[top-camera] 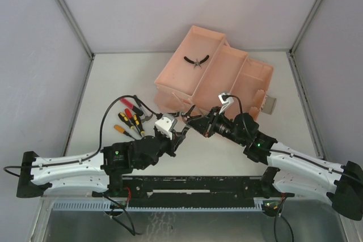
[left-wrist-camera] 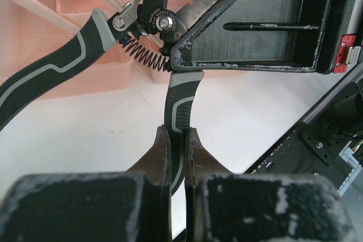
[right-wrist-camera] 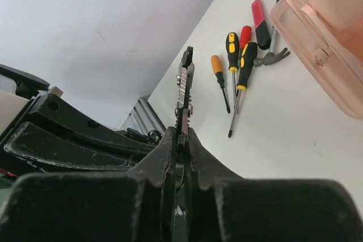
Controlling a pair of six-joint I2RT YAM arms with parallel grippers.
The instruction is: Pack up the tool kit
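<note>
Black-and-grey wire strippers [left-wrist-camera: 181, 103] hang upright above the table, their handles spread and spring showing. My left gripper is shut on one handle, seen in the left wrist view. Coming from the other side, my right gripper is shut on the thin metal head; one of its fingers [left-wrist-camera: 255, 41] covers part of the head near the pivot. Seen edge-on, the wire strippers [right-wrist-camera: 184, 83] rise between the right fingertips. The pink tool box [top-camera: 218, 77] stands open behind both grippers. Small black-handled pliers [top-camera: 197, 62] lie in its far-left compartment.
Several tools lie on the table left of the box: screwdrivers [right-wrist-camera: 244, 72], a red-and-black tool [right-wrist-camera: 260, 24] and a hammer [right-wrist-camera: 272, 56]. The box's middle compartment [top-camera: 222, 72] is empty. Both arms crowd together before the box.
</note>
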